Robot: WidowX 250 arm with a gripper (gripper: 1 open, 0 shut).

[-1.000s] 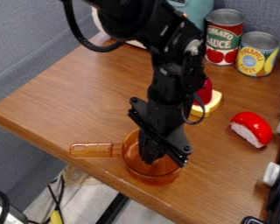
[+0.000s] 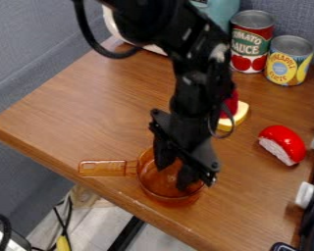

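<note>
The black gripper reaches down over an orange translucent pot at the front of the wooden table. Its fingers are low in or just above the pot, whose handle points left. The gripper's body hides part of the pot, and I cannot tell whether anything is between the fingers.
A red and white piece lies to the right. Behind the arm are a yellow item and two cans. Dark appliances line the right edge. The table's left half is clear, with a drop at its front edge.
The gripper has shifted slightly over the last second, with its lower part a little changed in angle. The pot and other objects look unmoved.
</note>
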